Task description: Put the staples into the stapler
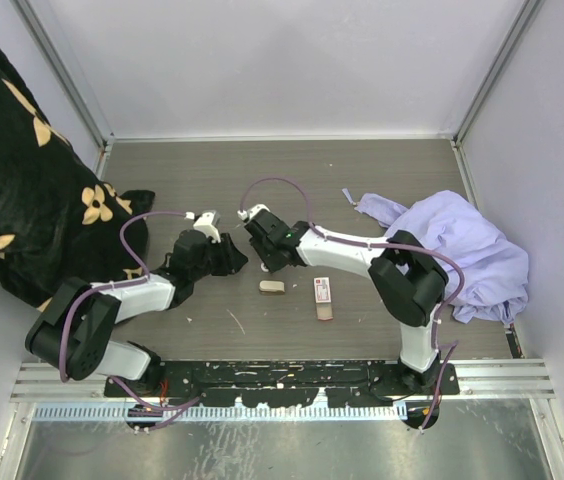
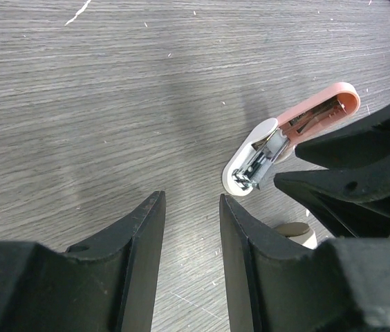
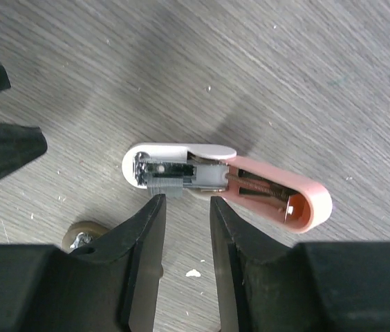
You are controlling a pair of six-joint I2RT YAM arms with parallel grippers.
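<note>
The open pink-and-white stapler (image 3: 257,173) lies on the table below my right gripper (image 1: 268,258), its channel and spring exposed. A small strip of staples (image 3: 165,185) sits at the white end, tilted over the channel's near edge, just beyond my right gripper's fingertips (image 3: 155,207). The right fingers look close together; whether anything is between them is unclear. My left gripper is to the left of the stapler, fingers part open with nothing between them.
A small tan object (image 1: 272,287) lies below the stapler, and a staple box (image 1: 323,298) to its right. Lavender cloth (image 1: 452,250) covers the right side; a dark patterned blanket (image 1: 42,170) fills the left. The table's back is clear.
</note>
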